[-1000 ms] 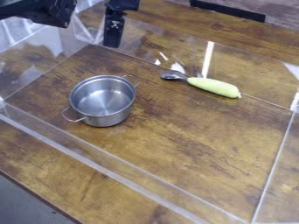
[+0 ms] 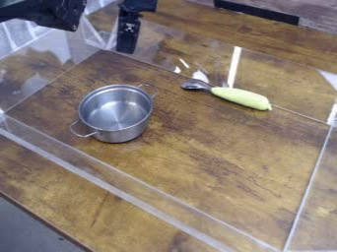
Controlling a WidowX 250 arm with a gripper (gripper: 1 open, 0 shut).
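Note:
My black gripper [image 2: 128, 31] hangs at the top left, above the far edge of the work area, apart from the objects; it is open, with nothing visible in it. A steel pot [image 2: 114, 112] with two wire handles stands left of centre, empty. Behind it to the right lies a metal spoon [image 2: 196, 85] with a thick pale yellow-green handle.
Clear plastic walls [image 2: 158, 202] surround the work area on the wooden table [image 2: 218, 162]. The middle and right front of the enclosed area are bare. A dark strip runs along the back at top right.

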